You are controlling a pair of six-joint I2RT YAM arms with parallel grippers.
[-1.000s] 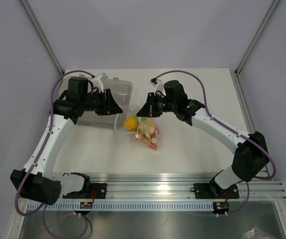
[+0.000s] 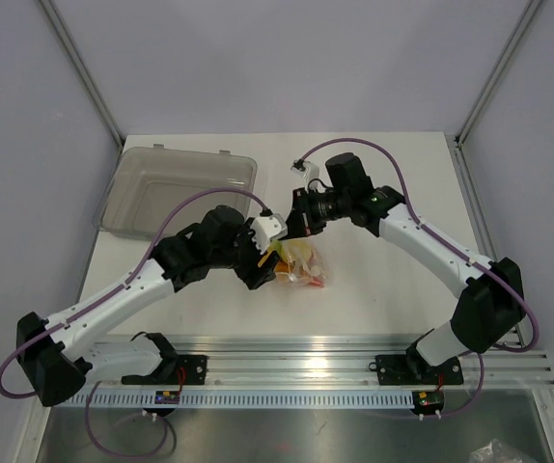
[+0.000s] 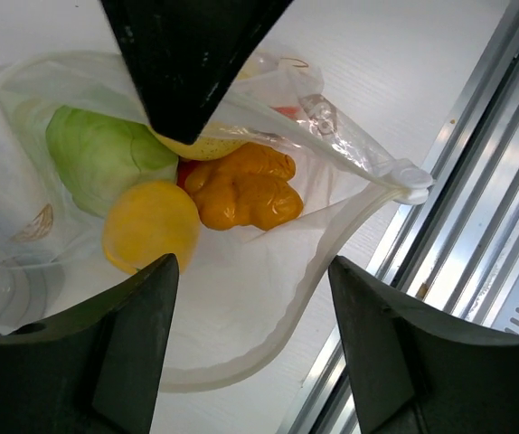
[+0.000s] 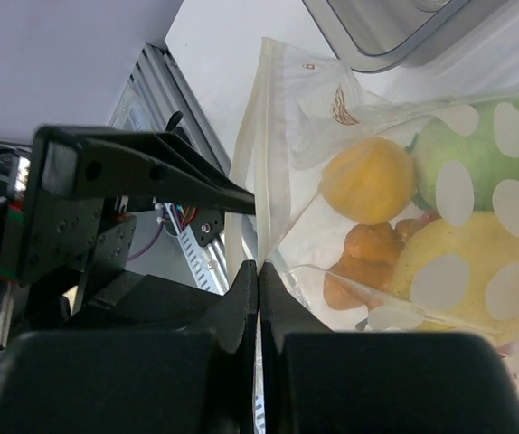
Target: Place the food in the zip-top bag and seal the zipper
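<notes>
The clear zip bag [image 2: 305, 264] holds a green item [image 3: 106, 154], a yellow-orange round item [image 3: 149, 226], orange lumpy food [image 3: 246, 194] and a larger yellow item [image 4: 467, 271]. My open left gripper is at the bag's mouth, its fingers either side of the bag's edge, near the zipper strip in the left wrist view. My right gripper is shut at the bag's top edge; the film meets its fingertips, though whether film is pinched between them is hard to see.
An empty grey plastic bin [image 2: 132, 183] sits at the back left of the white table. The metal rail [image 2: 287, 343] runs along the front edge. The table's right side [image 2: 402, 289] is clear.
My left gripper swung from above the bin's front right toward the front and right, down to the bag. The bag and my right gripper shifted slightly rightward.
</notes>
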